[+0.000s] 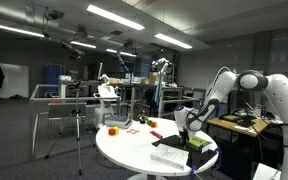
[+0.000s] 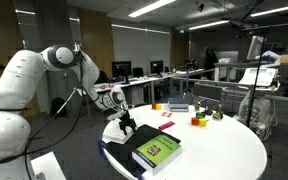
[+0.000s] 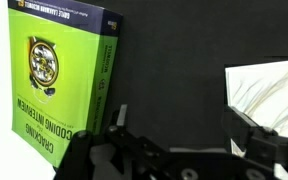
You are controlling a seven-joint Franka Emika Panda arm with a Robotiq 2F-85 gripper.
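In the wrist view a thick green book (image 3: 69, 75) lies on the left, its cover reading "Cracking the Coding Interview". A dark mat (image 3: 174, 70) spreads under it. My gripper is open above the mat, with bare dark surface between its fingers. A pale patterned flat item (image 3: 272, 95) shows at the right. From the second exterior view, the green book (image 2: 156, 150) rests near the front of the white round table (image 2: 219, 150), and my gripper (image 2: 127, 132) hangs behind and left of it, apart from it.
A white box-like item (image 1: 170, 155) sits at the table's front in the first exterior view. Small red and yellow things (image 2: 198, 121) stand toward the back, and a red item (image 2: 166, 126) lies behind the book. The table's right side is clear in the second exterior view.
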